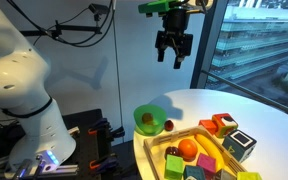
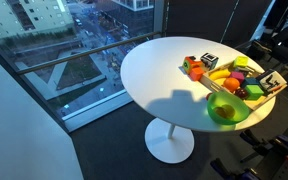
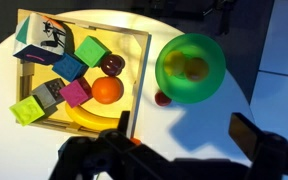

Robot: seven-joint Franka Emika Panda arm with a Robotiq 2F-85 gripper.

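High above the white table hangs my gripper (image 1: 173, 52), its fingers spread apart with nothing between them. In the wrist view, the fingers (image 3: 246, 136) stand wide apart along the lower edge. A green bowl (image 3: 220, 78) holds round yellowish and brownish items. Just outside it lies a small dark red item (image 3: 162, 98). Next to the bowl is a shallow wooden tray (image 3: 136, 62). In the tray are an orange (image 3: 107, 90), a dark red round fruit (image 3: 113, 65), a yellow banana (image 3: 90, 119) and several coloured blocks, among them a green block (image 3: 92, 50).
A red and green block group (image 2: 193, 68) and a dark-sided cube (image 2: 209, 61) stand on the table behind the tray. Much of the white tabletop (image 2: 156, 72) is bare. Windows line the room beyond it.
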